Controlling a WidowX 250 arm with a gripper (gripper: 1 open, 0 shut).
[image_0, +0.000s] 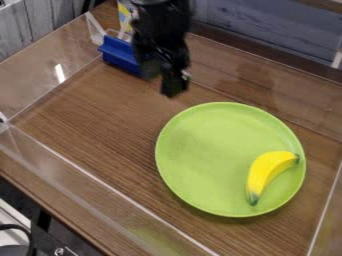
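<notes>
My dark gripper is raised over the back of the wooden table, above and behind the green plate; it is blurred, so its fingers are hard to make out. A yellow banana lies on the right side of the plate. A blue object sits at the back left, partly behind the arm.
A pale yellowish item stands at the back, behind the blue object. The table's left part is clear. Wooden boards border the top of the view.
</notes>
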